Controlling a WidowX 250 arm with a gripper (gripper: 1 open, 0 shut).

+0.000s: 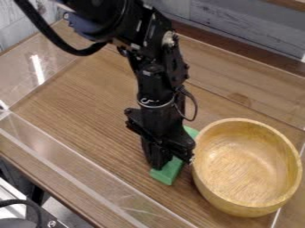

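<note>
The black robot arm reaches down from the top to the middle of the wooden table. Its gripper (160, 150) is low over a green block (168, 173), with the fingertips at or on the block's upper part. The gripper looks shut, though its dark fingers overlap, and whether anything is between them is hard to see. The block lies just left of a yellow bowl (245, 167), partly hidden by the gripper.
The yellow bowl fills the lower right, close against the block. The table (71, 107) is clear to the left. A pale wall (251, 40) runs along the back, and a dark cable shows at the lower left.
</note>
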